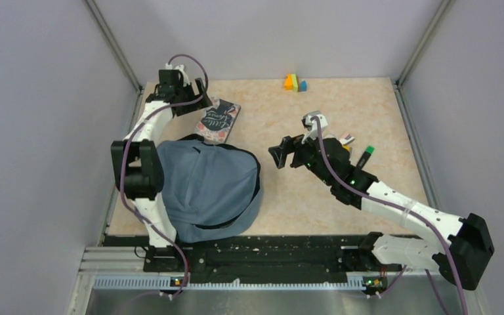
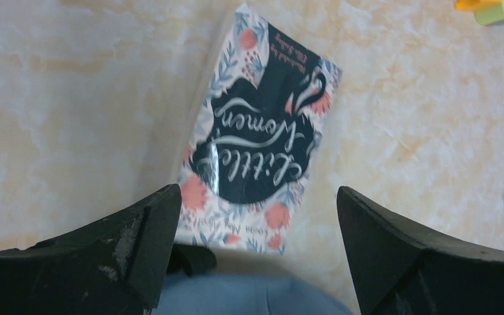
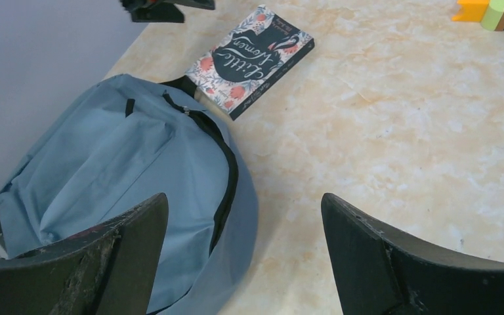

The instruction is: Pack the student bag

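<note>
The blue-grey bag [image 1: 213,180] lies at the front left, its flap down along the black-edged opening. At its far edge lies a book [image 1: 218,119], "Little Women", flat on the table and fully seen in the right wrist view as a dark cover [image 3: 252,56] with floral borders. My left gripper [image 1: 201,96] is open beyond the bag at the book's left; in the left wrist view the book [image 2: 256,138] appears ahead of its spread fingers. To the bag's right, my right gripper [image 1: 279,151] hangs open over bare table, nothing between its fingers.
Orange, green and blue blocks [image 1: 294,83] stand at the back. At the right, a green-capped black marker [image 1: 365,157] and a white eraser-like piece [image 1: 346,138] lie partly behind the right arm. The table's middle is clear.
</note>
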